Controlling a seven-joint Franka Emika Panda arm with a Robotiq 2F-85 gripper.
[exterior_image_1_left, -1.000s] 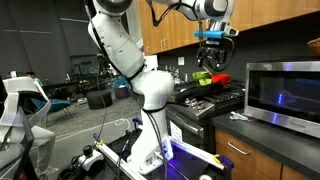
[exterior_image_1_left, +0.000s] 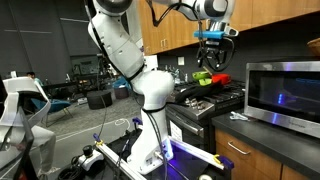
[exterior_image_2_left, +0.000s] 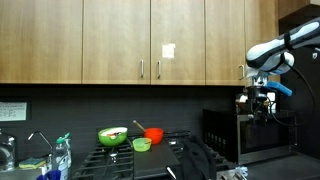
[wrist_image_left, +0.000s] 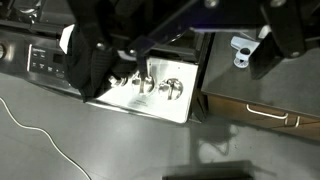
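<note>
My gripper (exterior_image_1_left: 213, 62) hangs high in front of the stove in exterior view 1, above the counter and clear of every object. In the wrist view two dark fingers stand wide apart at the top, and nothing shows between them. On the stove top sit a green pan (exterior_image_2_left: 112, 136), a red pot (exterior_image_2_left: 153, 134) and a smaller green pot (exterior_image_2_left: 141, 144). A dark towel (exterior_image_2_left: 195, 160) drapes over the stove's front; part of that towel (wrist_image_left: 92, 66) also shows in the wrist view. A small white-and-blue item (wrist_image_left: 243, 46) rests on the counter beside the stove.
A silver microwave (exterior_image_1_left: 284, 96) stands on the right-hand counter. Wooden cabinets (exterior_image_2_left: 185, 45) hang above. At the far left are a bottle (exterior_image_2_left: 62, 156) and a sink faucet (exterior_image_2_left: 38, 137). Silver stove knobs (wrist_image_left: 174, 88) line the front panel. Bare counter (exterior_image_1_left: 278, 142) lies before the microwave.
</note>
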